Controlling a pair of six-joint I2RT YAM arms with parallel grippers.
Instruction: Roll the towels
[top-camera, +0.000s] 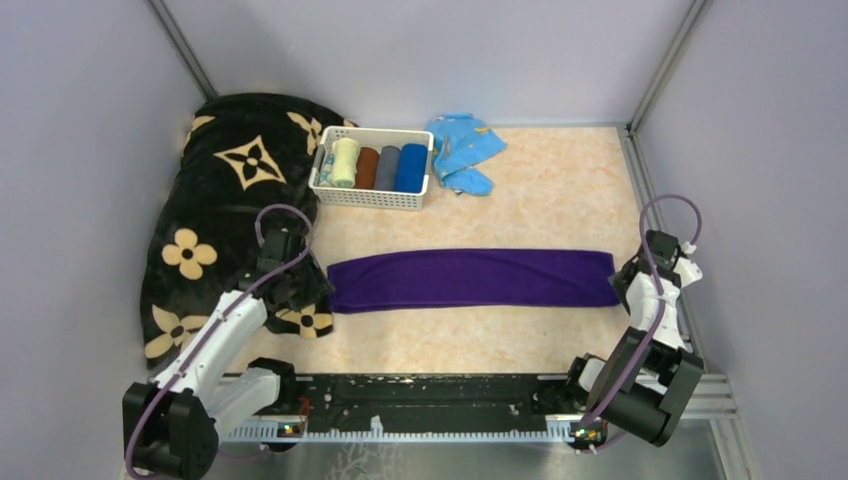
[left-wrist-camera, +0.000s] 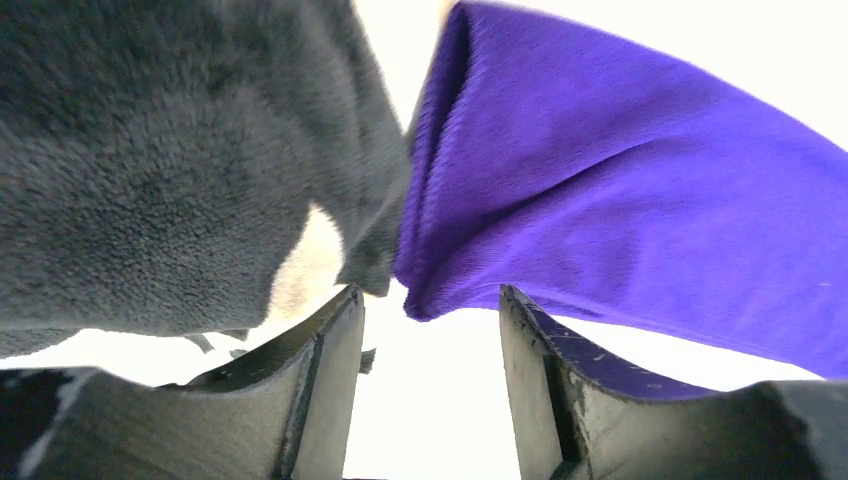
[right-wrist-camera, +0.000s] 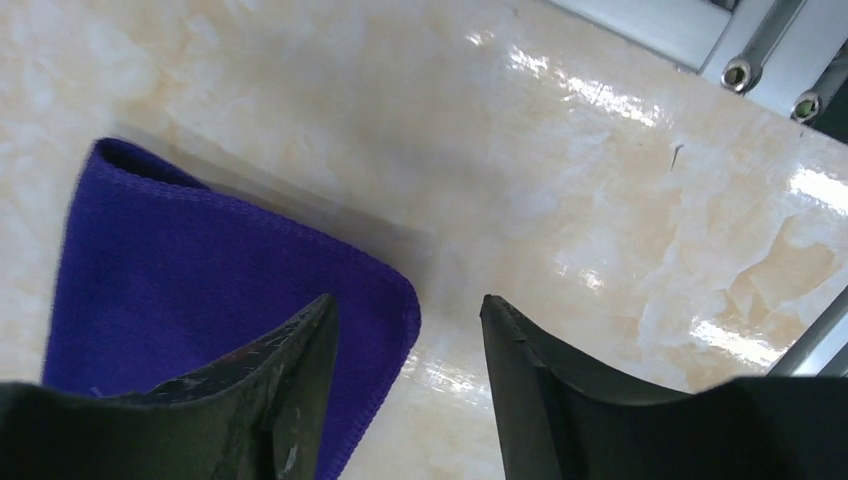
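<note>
A purple towel (top-camera: 470, 278) lies folded into a long flat strip across the middle of the table. Beyond its left end my left gripper stands open, and the towel's corner (left-wrist-camera: 425, 300) shows just ahead of the gap, with no cloth between the fingers. At the right end, my right gripper is open too. One towel corner (right-wrist-camera: 400, 295) reaches between its fingertips without being gripped, and the left finger (right-wrist-camera: 320, 345) overlaps the cloth in that view.
A white basket (top-camera: 372, 198) at the back holds several rolled towels. A crumpled blue cloth (top-camera: 462, 150) lies beside it. The black patterned blanket (top-camera: 230, 200) covers the left side, close to the towel's left end. Bare table shows in front of the strip.
</note>
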